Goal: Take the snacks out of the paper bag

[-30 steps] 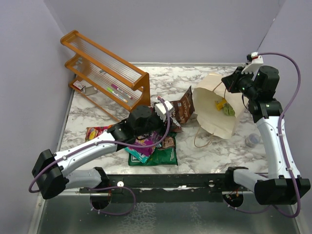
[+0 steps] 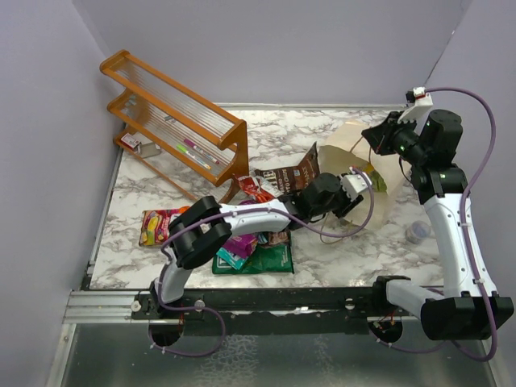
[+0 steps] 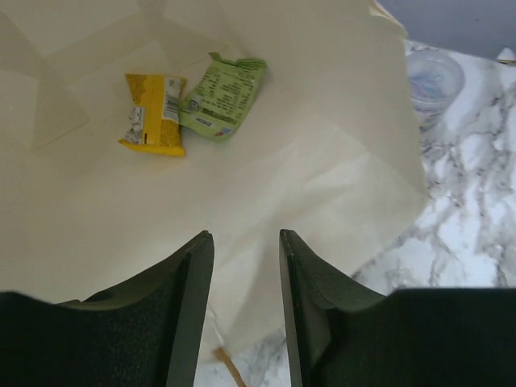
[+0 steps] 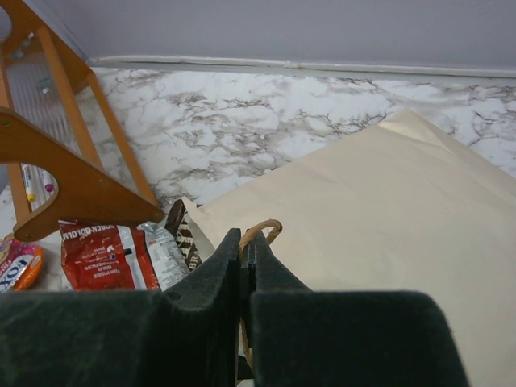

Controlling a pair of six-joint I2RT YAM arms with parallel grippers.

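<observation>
A cream paper bag (image 2: pixel 375 214) lies tipped with its mouth towards the left arm. In the left wrist view two snacks rest inside it, a yellow packet (image 3: pixel 155 114) and a green packet (image 3: pixel 223 97), side by side. My left gripper is at the bag's mouth, its fingers parted and nothing between them; the snacks lie beyond the fingertips. Up at the bag's upper edge, my right gripper is shut on the twisted paper handle (image 4: pixel 264 228) of the bag.
Left of the bag lie several snack packs, among them a brown bag (image 2: pixel 292 176), a green pack (image 2: pixel 270 260) and a red-yellow pack (image 2: pixel 156 227). A wooden rack (image 2: pixel 181 109) stands behind them. A clear cup (image 2: pixel 417 232) sits to the bag's right.
My left arm has swung right from over the snack pile to the bag's mouth. The right arm barely moved, and the bag stays tipped.
</observation>
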